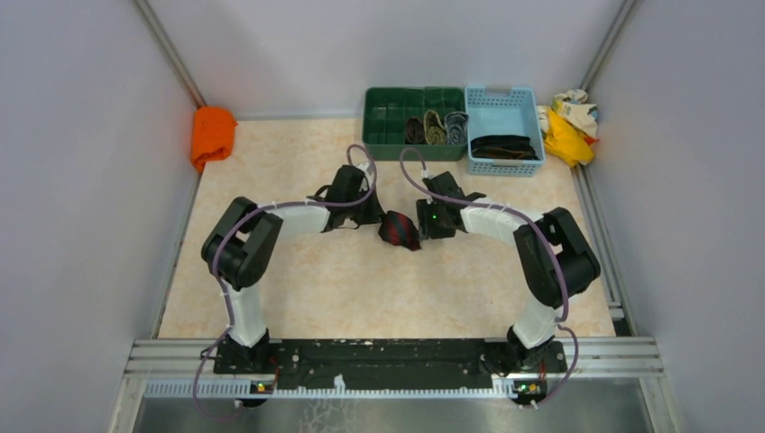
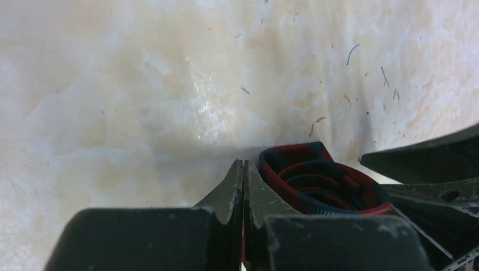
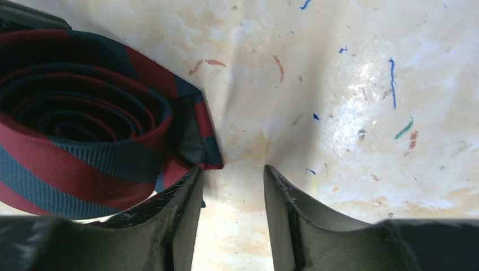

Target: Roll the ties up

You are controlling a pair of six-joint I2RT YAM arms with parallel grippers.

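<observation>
A dark red and navy striped tie [image 1: 399, 230] stands loosely coiled near the table's middle, its rings seen from above in the right wrist view, where the tie [image 3: 79, 169] fills the left side. Its short tail end [image 3: 208, 135] sticks out towards my right gripper. That gripper is part open, with bare table in the gap and one finger touching or very close to the tail. My left gripper is shut, its tips against or just beside the coil's outer side. Nothing shows between them. The left gripper hides part of the tie [image 2: 325, 180] in its own view.
Behind, a green divided tray [image 1: 388, 152] holds several rolled ties [image 1: 434, 128]. Beside it stands a blue basket [image 1: 505, 168] with dark flat ties [image 1: 502, 147]. An orange cloth [image 1: 213, 135] lies far left; the table's front half is clear.
</observation>
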